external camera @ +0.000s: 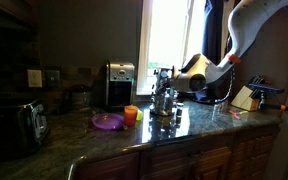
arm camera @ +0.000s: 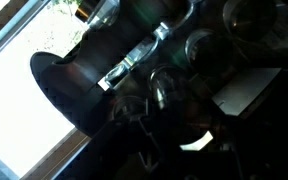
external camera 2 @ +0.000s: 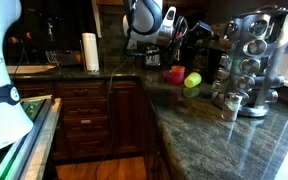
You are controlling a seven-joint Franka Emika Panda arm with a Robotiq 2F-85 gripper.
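Note:
A silver rotating rack (external camera 2: 254, 50) with several spice jars stands on the counter at the right in exterior view 2; in exterior view 1 the rack (external camera: 163, 100) is by the window. My gripper (external camera: 171, 78) is at its upper part, coming from the right. The wrist view is very dark: several round jars of the rack show there, and my gripper appears shut on a dark jar, whose outline is hard to make out. Whether that jar is clear of the rack cannot be told. A small glass jar (external camera 2: 231, 105) stands apart on the counter.
An orange-red cup (external camera: 130, 115) and a yellow-green cup (external camera 2: 192, 80) stand near a purple plate (external camera: 108, 121). A silver-fronted appliance (external camera: 120, 85) is behind them, a toaster (external camera: 19, 127) far left, a knife block (external camera: 246, 98) right. The counter's front (external camera 2: 209, 145) is clear.

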